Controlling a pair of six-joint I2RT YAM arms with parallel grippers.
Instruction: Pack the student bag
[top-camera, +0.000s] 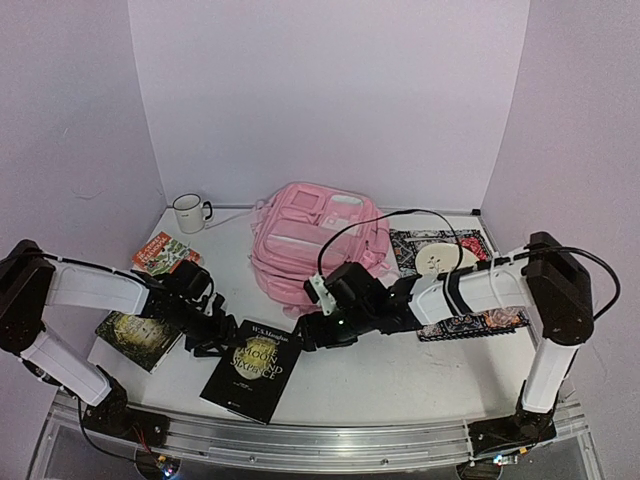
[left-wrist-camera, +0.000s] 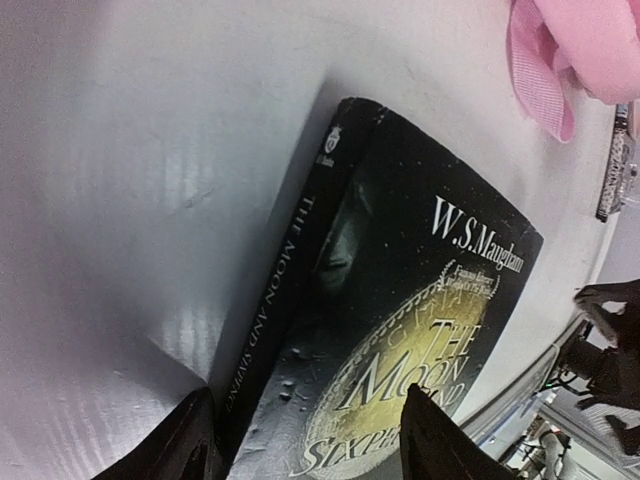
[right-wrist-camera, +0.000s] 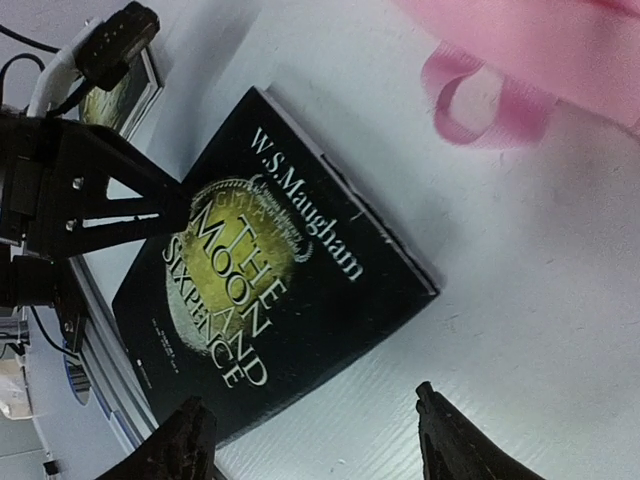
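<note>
A black book, The Moon and Sixpence (top-camera: 252, 372), lies flat near the table's front edge. My left gripper is open at the book's spine side. One of its fingers (left-wrist-camera: 190, 445) is left of the spine and the other overlaps the cover in the left wrist view. At the book's upper right edge, my right gripper stands open, with a book corner and bare table showing between its fingers. The pink backpack (top-camera: 300, 235) lies behind, its opening not showing as a gap. Whether either gripper touches the book I cannot tell.
At the left lie another dark book (top-camera: 140, 338) and a red-covered book (top-camera: 160, 252). Behind them stands a white mug (top-camera: 188, 214). A patterned item (top-camera: 470, 325) lies at the right, partly under my right arm. The front right of the table is clear.
</note>
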